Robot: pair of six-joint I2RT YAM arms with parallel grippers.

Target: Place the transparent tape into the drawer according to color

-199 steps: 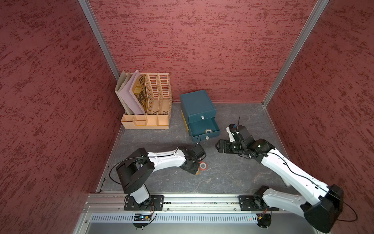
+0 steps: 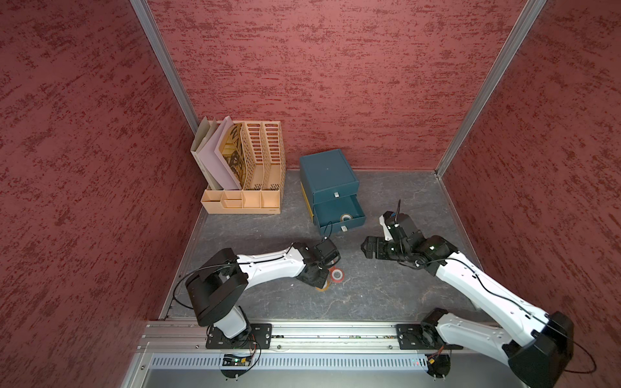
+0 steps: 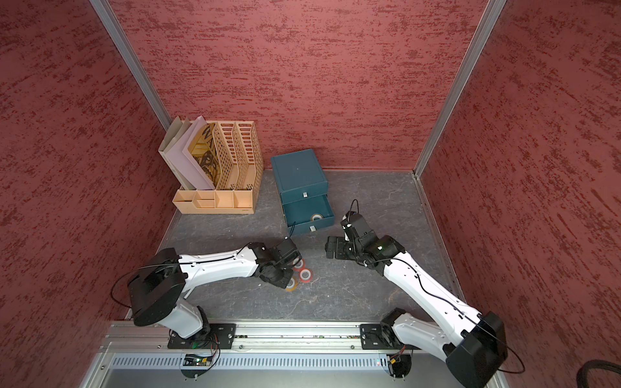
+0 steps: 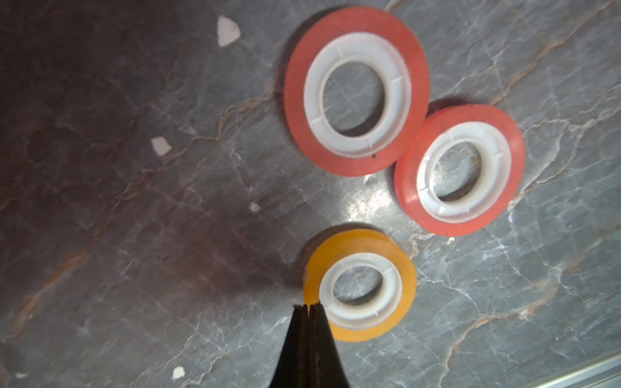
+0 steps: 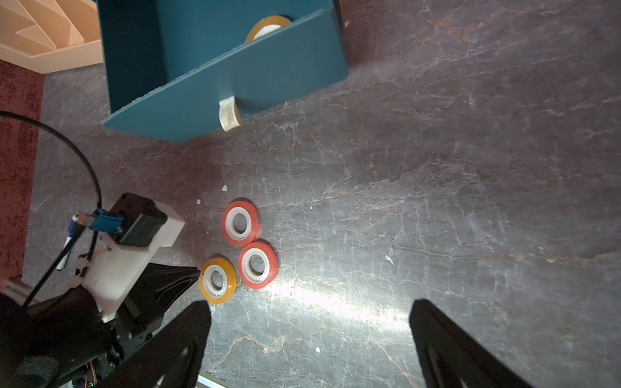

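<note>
A yellow tape roll lies flat on the grey table beside two red rolls that touch each other, one larger-looking and one nearer the front. My left gripper is shut with nothing between its fingers; its tips appear at the yellow roll's left edge, and the roll stays outside them. The teal drawer stands pulled out below the cabinet's upper part, with a brownish-yellow roll lying inside. My right gripper is held open and empty, to the right of the rolls.
A wooden file organizer with folders stands at the back left. A pen lies partly hidden behind the left arm. Table space right of the rolls is clear.
My left gripper has moved leftward. Its fingers have just closed at the left edge of the yellow tape roll and missed it. The yellow roll now sits slightly apart from the red ones. My right arm has shifted slightly toward the front.
</note>
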